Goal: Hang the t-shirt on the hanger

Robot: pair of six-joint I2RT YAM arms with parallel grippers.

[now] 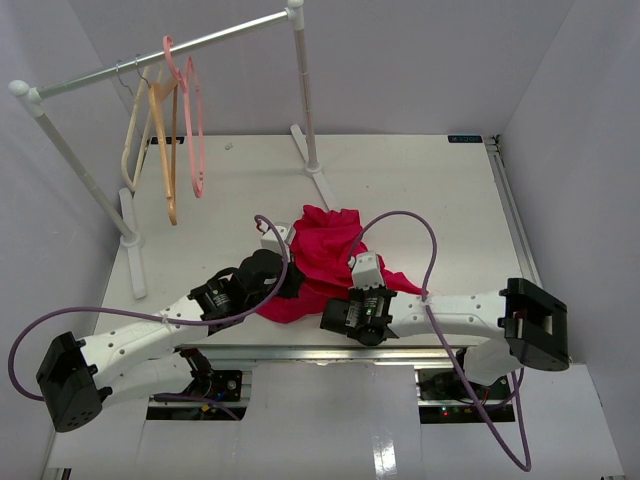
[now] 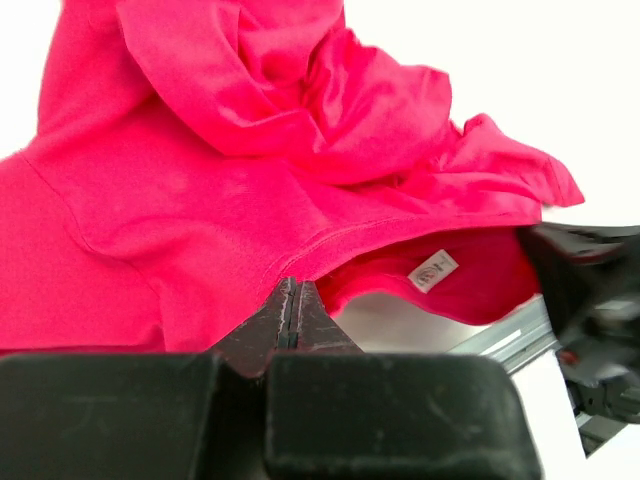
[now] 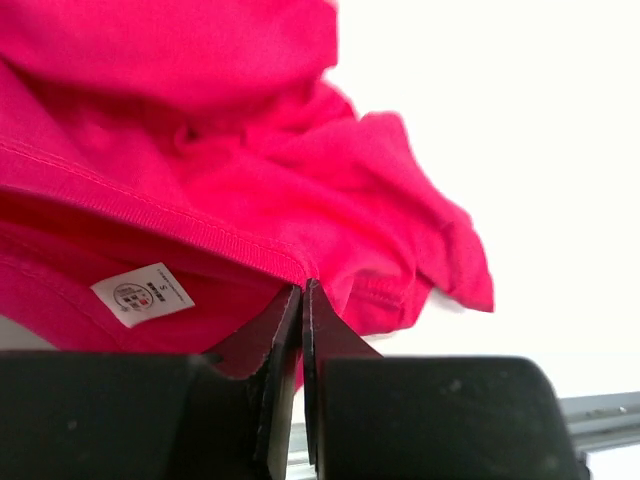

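A crumpled red t shirt (image 1: 325, 240) lies on the white work surface, its neck opening and white label (image 2: 432, 270) showing in the left wrist view. My left gripper is at the near collar edge, fingertips together; whether cloth is between them is hard to see. My right gripper is shut on the collar's edge, which lifts a little off the layer below. Pink (image 1: 198, 150), wooden (image 1: 170, 180) and cream (image 1: 130, 150) hangers hang on the rack at the upper left.
The metal rack (image 1: 305, 90) has feet on the surface at left and back. Free surface lies right of the shirt and toward the back. A metal rail runs along the near edge.
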